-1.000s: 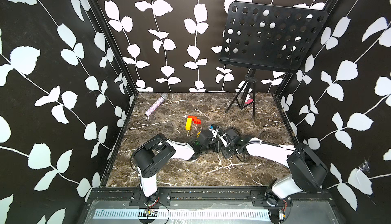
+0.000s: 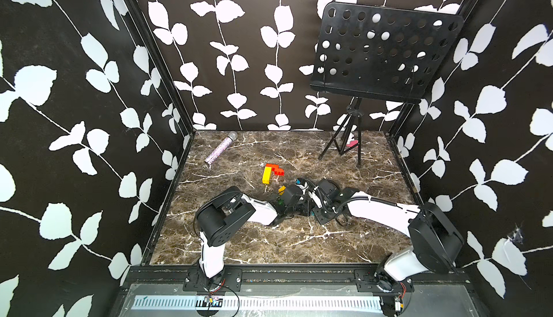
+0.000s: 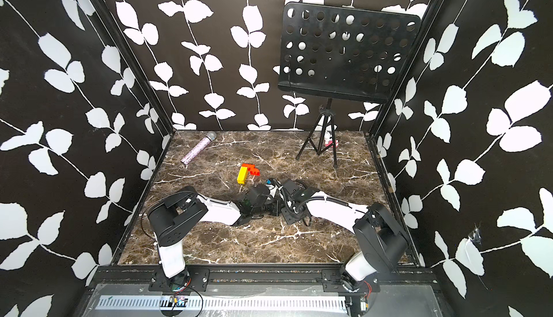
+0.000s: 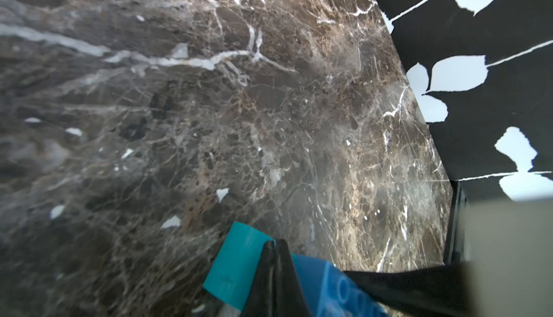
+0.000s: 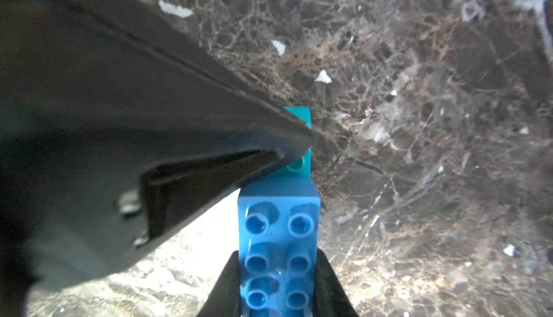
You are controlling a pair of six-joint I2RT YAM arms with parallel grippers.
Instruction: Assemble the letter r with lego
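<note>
Both grippers meet low over the middle of the table. In the left wrist view, my left gripper is shut, its tips against a teal brick (image 4: 233,262) beside a blue brick (image 4: 314,288). In the right wrist view, the blue brick (image 5: 279,253) lies end to end with the teal brick (image 5: 301,115), between the fingers of my right gripper; whether those grip it is unclear. A black gripper part covers much of that view's left half. A yellow brick (image 2: 266,176) and red bricks (image 2: 278,170) lie just behind the grippers.
A glittery pink microphone (image 2: 217,150) lies at the back left. A black music stand (image 2: 358,144) stands at the back right, with a small pink object by its legs. The table's front and sides are mostly clear.
The left arm has shifted slightly to the right and its elbow has moved a little. The right arm looks almost unchanged.
</note>
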